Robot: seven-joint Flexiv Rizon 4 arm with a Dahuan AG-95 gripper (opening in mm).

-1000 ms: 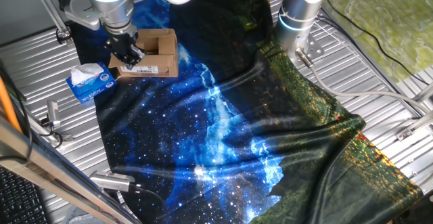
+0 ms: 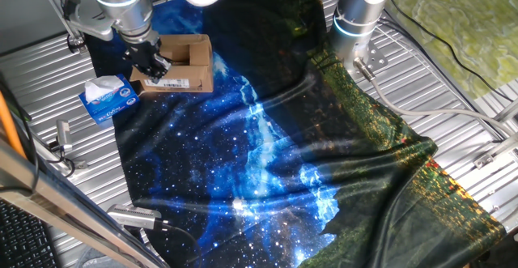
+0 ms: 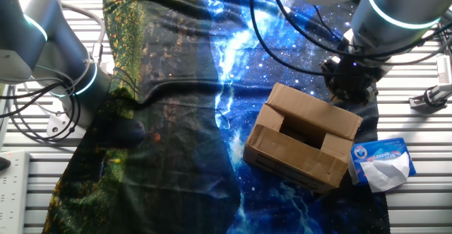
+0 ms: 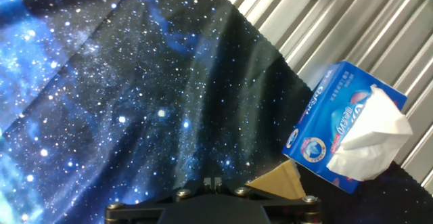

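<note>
My gripper shows at the bottom edge of the wrist view, its two small tips close together and nothing visible between them. In exterior view 1 the dark gripper (image 2: 155, 64) hangs over the left side of an open cardboard box (image 2: 201, 75). From the other side, the gripper (image 3: 353, 92) appears beside the cardboard box (image 3: 300, 110), near its upper right corner. A blue tissue box (image 2: 111, 104) with a white tissue sticking out stands close by the carton. The wrist view has this tissue box (image 4: 325, 126) at right and only a cardboard corner (image 4: 281, 182) at the bottom.
A wrinkled cloth with a starry print (image 2: 194, 163) covers much of the slatted metal table (image 2: 69, 159). My own arm's base (image 2: 356, 37) stands at the far right side. Loose cables (image 3: 282, 57) hang near the arm. The cloth's middle is clear.
The arm and gripper have shifted slightly to the left in exterior view 1. The cardboard box, tissue box and cloth stay where they were.
</note>
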